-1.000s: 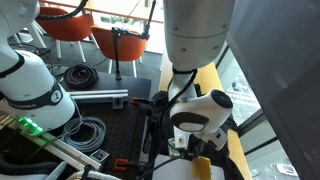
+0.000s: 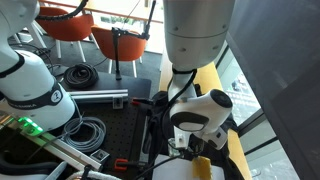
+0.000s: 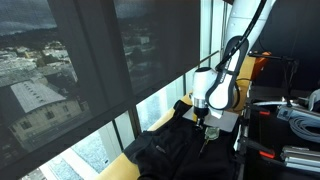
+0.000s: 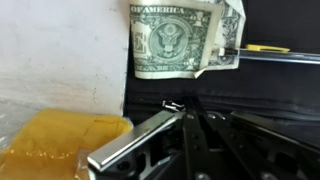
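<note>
A dollar bill [image 4: 180, 38], with a folded part at its right, lies at the top of the wrist view. It lies on black fabric, beside a white surface. A slim pen [image 4: 285, 56] with a yellow clip meets the bill's right edge. My gripper is shut just below the bill, over the black fabric. A small shiny metal piece [image 4: 172, 105] shows by the fingertips; whether it is held cannot be told. In exterior view 1, the gripper [image 2: 184, 152] is low over the work area, its tips hard to make out.
A yellow packet [image 4: 65, 140] lies left of the gripper on the white surface [image 4: 60, 50]. Black cloth [image 3: 165, 150] spreads out beside the arm. Coiled cable [image 2: 85, 132] sits near the white robot base. A large dark panel [image 3: 70, 70] stands behind the work area.
</note>
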